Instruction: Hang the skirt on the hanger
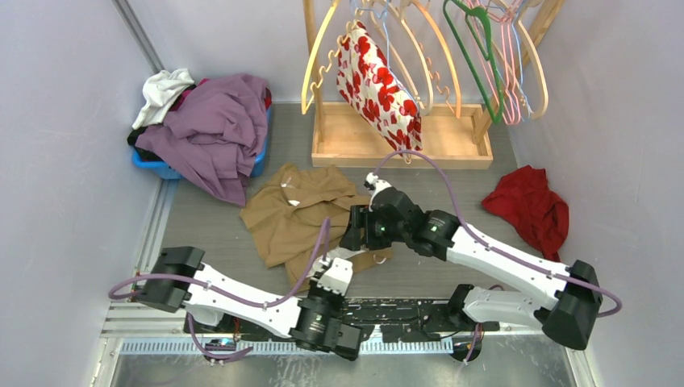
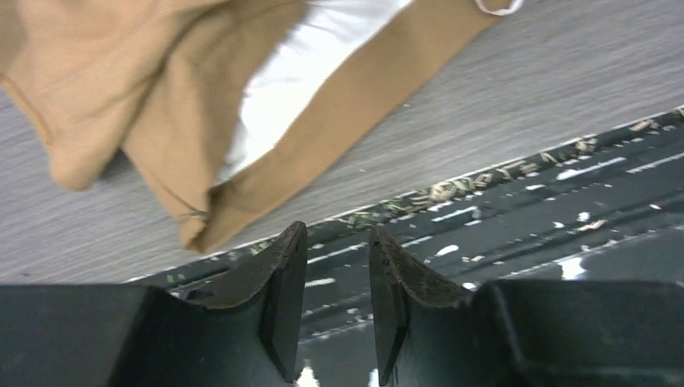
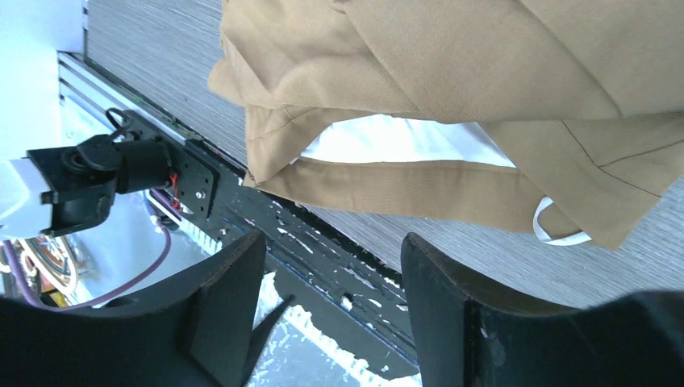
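The brown skirt (image 1: 282, 218) lies crumpled on the grey table, below the rack. Its white lining (image 3: 411, 141) shows above the waistband (image 3: 387, 187), and a white loop (image 3: 556, 230) sticks out near the band's end. My left gripper is open and empty, over the dark front edge beside the skirt. Apart and empty too are the fingers of my right gripper, above the table's front side, with the skirt beyond them. Several hangers, among them a green one (image 1: 476, 60), hang on the rack at the back.
A wooden rack base (image 1: 347, 153) stands behind the skirt, with a red-flowered cloth (image 1: 375, 89) hanging over it. At the back left is a blue basket (image 1: 165, 171) heaped with clothes. A red cloth (image 1: 528, 205) lies at the right. Bare table (image 1: 435, 270) shows at front right.
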